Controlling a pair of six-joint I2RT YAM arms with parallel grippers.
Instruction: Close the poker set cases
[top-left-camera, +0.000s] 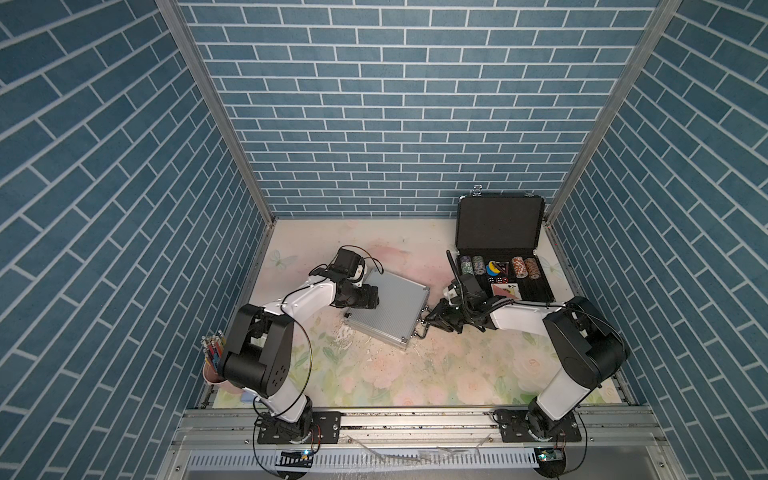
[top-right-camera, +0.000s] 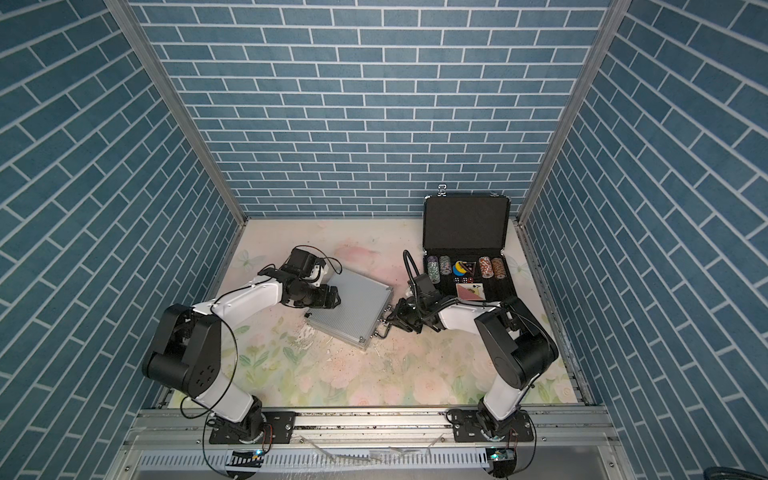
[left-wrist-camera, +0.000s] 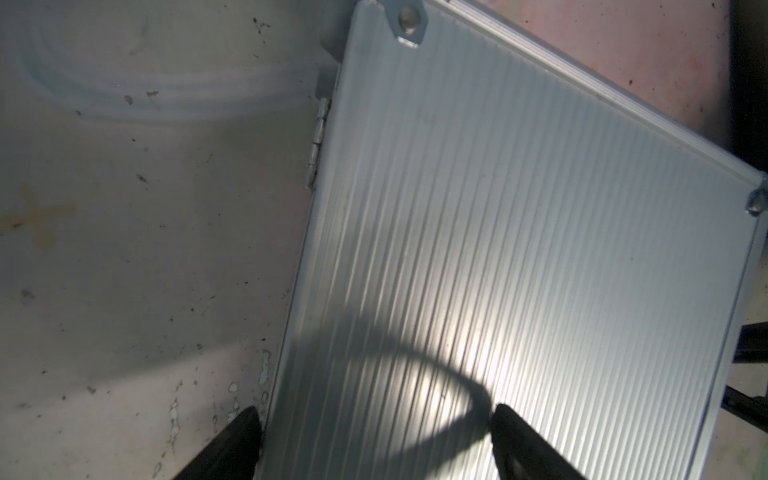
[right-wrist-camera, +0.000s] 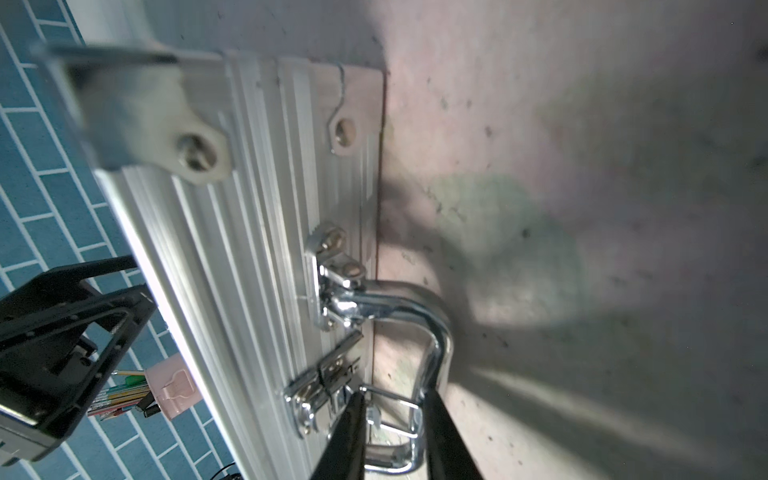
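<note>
A ribbed silver case (top-left-camera: 388, 300) lies closed at centre. Its chrome handle (right-wrist-camera: 432, 352) and a wire latch loop (right-wrist-camera: 392, 416) show on its side in the right wrist view. My right gripper is part open at that latch and handle; whether it touches either is unclear. My left gripper is open over the left part of the lid. A second case (top-left-camera: 500, 224) stands open at the back right, its lid upright, showing chips and cards.
A pink cup of pens (top-left-camera: 211, 364) sits at the front left edge. The back left and front middle of the table are clear.
</note>
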